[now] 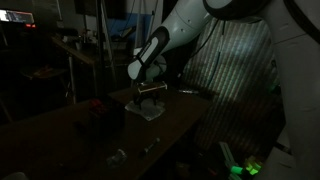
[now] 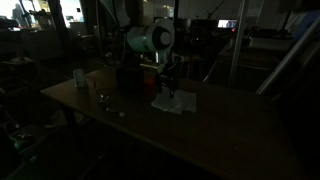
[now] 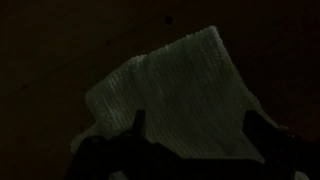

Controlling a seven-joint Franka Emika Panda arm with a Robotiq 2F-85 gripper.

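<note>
A pale, ribbed cloth [image 3: 175, 90] lies creased on the dark table, filling the middle of the wrist view. My gripper is open above it, its two dark fingers far apart on either side of the cloth's lower part. In exterior view 1 the cloth [image 1: 145, 111] spreads beneath the gripper [image 1: 152, 99]; from the other side, the cloth [image 2: 176, 102] shows below the arm's end. Dim light hides whether the fingertips touch the fabric.
A dark box [image 1: 106, 120] with something reddish inside stands beside the cloth. Small items, including a clear object [image 1: 117, 158] and a thin pale-ended object [image 1: 151, 146], lie nearer the table's front edge. In exterior view 2, the table's right part [image 2: 235, 135] is bare.
</note>
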